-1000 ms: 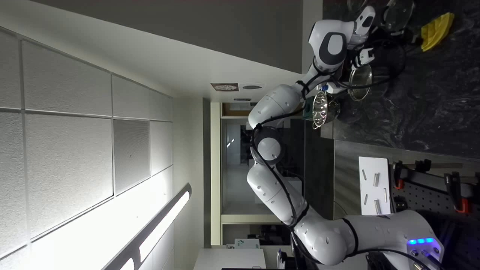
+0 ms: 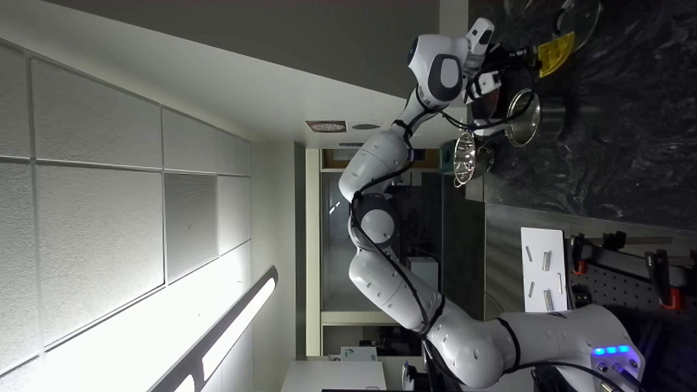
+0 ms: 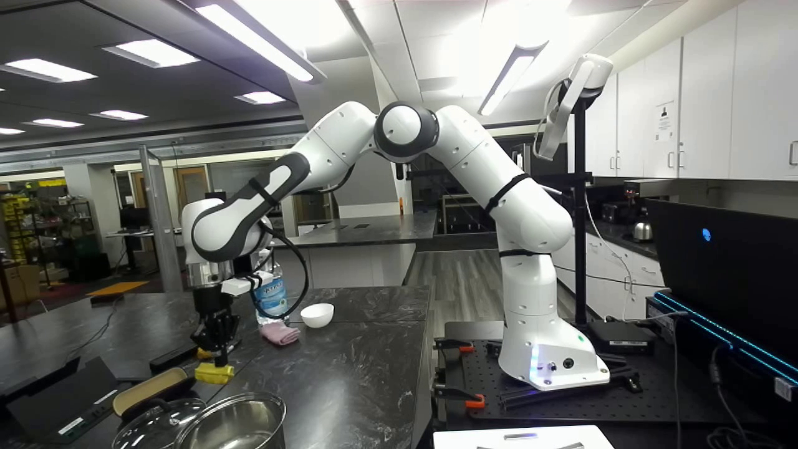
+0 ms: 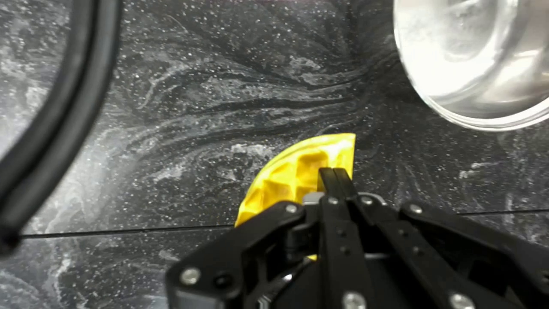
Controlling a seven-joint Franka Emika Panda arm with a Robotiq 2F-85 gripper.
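Observation:
My gripper (image 2: 531,57) is shut at the tip of a yellow waffle-like wedge (image 2: 556,53), which hangs from its fingers clear of the dark table in this sideways view. In exterior view 2 the yellow wedge (image 3: 213,373) shows just under the gripper (image 3: 220,360), near the pot and glass lid. From the wrist, the two fingertips lie together against the gridded face of the wedge (image 4: 282,184), its curved edge pointing to the left. How much of it lies between the fingers is hidden.
A steel pot (image 3: 275,410) stands in front, with a glass lid (image 3: 142,433) and a brown oblong item (image 3: 153,389) beside it. A white bowl (image 3: 317,315), pink cloth (image 3: 280,333) and water bottle (image 3: 272,298) lie behind. The table's right side is clear.
In exterior view 1 the arm and the yellow wedge have moved left together, which is upward in this turned picture. The wedge has come up off the table with my gripper.

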